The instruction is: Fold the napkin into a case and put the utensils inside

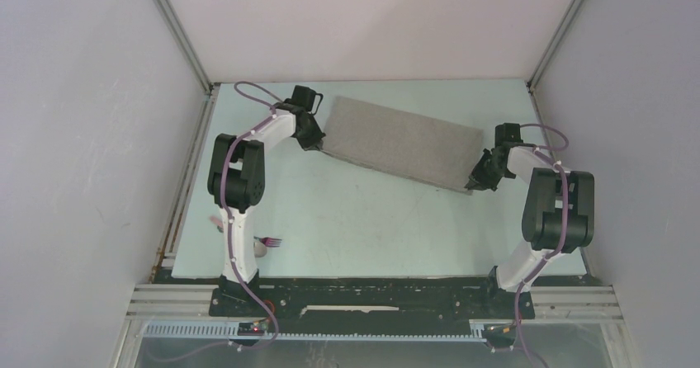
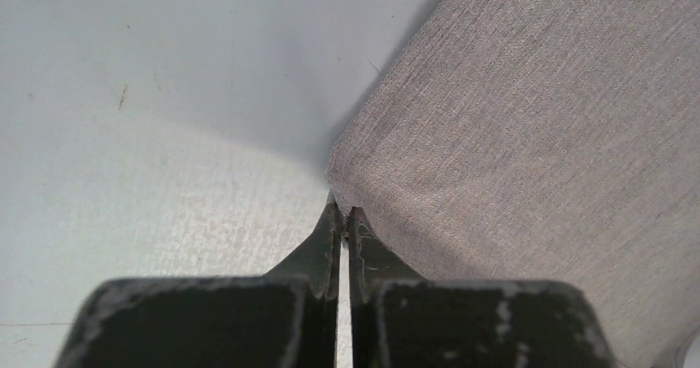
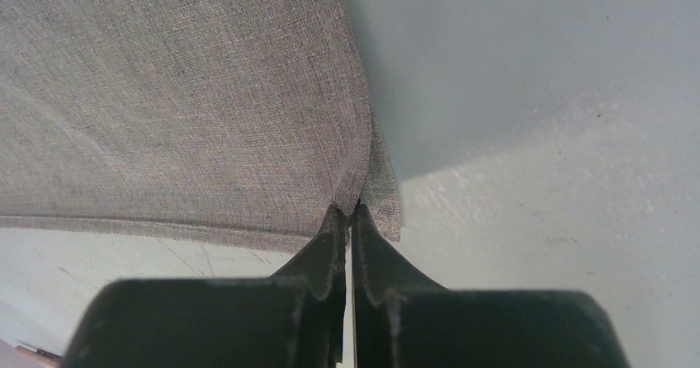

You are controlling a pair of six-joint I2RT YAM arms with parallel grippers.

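Observation:
The grey-brown napkin (image 1: 404,141) lies as a long folded strip, slanting down to the right across the back of the table. At its near left corner, my left gripper is shut on the cloth. My right gripper pinches the near right corner, where a lower layer shows just beyond the fingertips. A purple-handled fork (image 1: 270,242) shows beside the left forearm at the front left. A pinkish utensil end (image 1: 216,222) peeks out on the arm's other side. The left arm hides the rest of the utensils.
A pale round item (image 1: 260,250) sits by the fork, partly covered by the left arm. The pale table (image 1: 371,228) is otherwise bare in front of the napkin. Walls stand close on both sides and behind.

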